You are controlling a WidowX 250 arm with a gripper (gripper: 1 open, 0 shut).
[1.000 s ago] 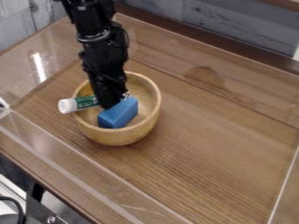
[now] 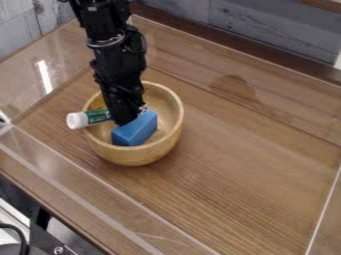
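Note:
A round light wooden bowl point(image 2: 156, 150) sits on the table at the left of the camera view. Inside it lies a blue block point(image 2: 135, 128). A white and green cylindrical object point(image 2: 87, 118) lies tilted at the bowl's left rim. My black gripper point(image 2: 126, 108) reaches down from above into the bowl, over the cylinder and block. Its fingers are dark and overlap, so whether anything is between them is hard to see. A small yellow item behind it is mostly hidden.
The wooden table point(image 2: 246, 169) is clear to the right and front of the bowl. A raised edge runs along the back right. A dark cable lies at the lower left corner.
My gripper has shifted very slightly; the bowl and its contents look almost unchanged.

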